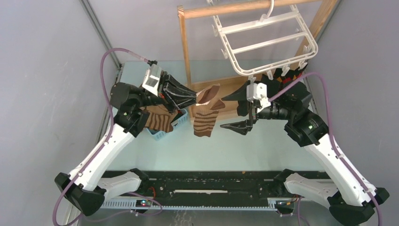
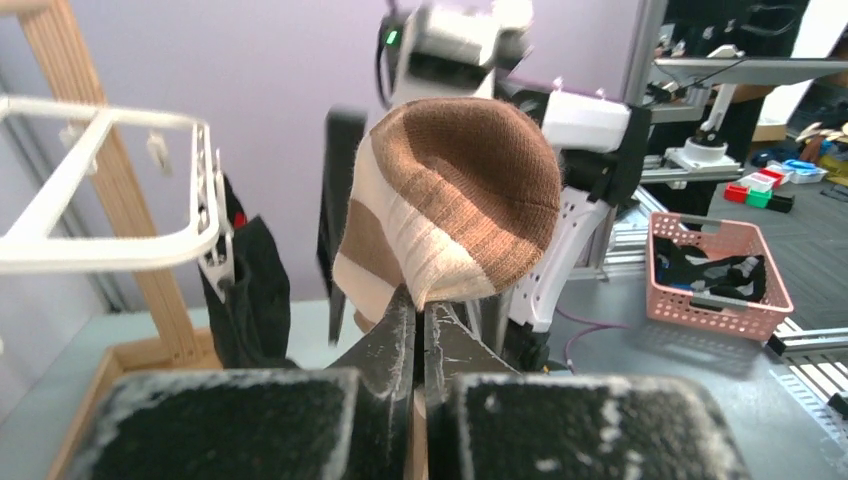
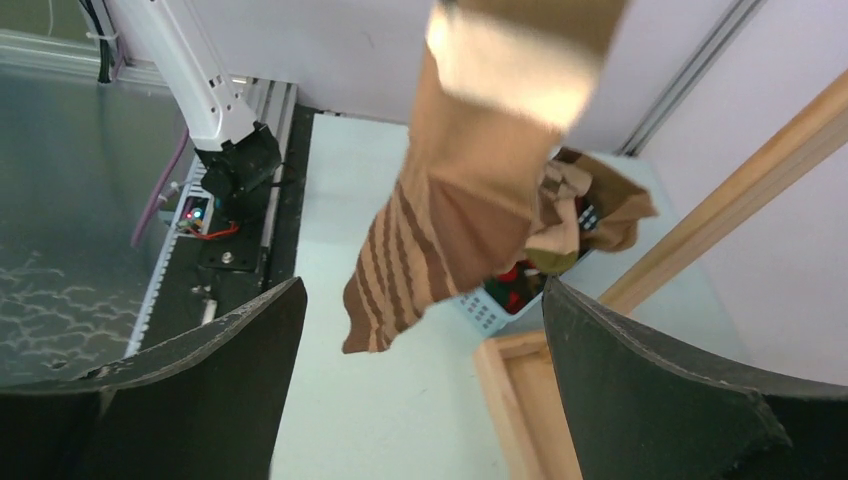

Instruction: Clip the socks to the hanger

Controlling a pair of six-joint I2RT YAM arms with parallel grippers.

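Observation:
A brown striped sock with a pale band hangs in mid-air between the two arms. My left gripper is shut on it near its upper part; in the left wrist view the sock bulges above the closed fingertips. To its right, my right gripper stands open, its fingers facing the sock without touching it. In the right wrist view the sock dangles beyond the spread fingers. The white hanger with clips hangs above right on the wooden rack; dark socks hang from its clips.
A blue basket with more brown socks stands behind the left arm. The wooden rack's post rises behind the held sock. Off to the side, a pink basket holds dark cloth. The table's front middle is clear.

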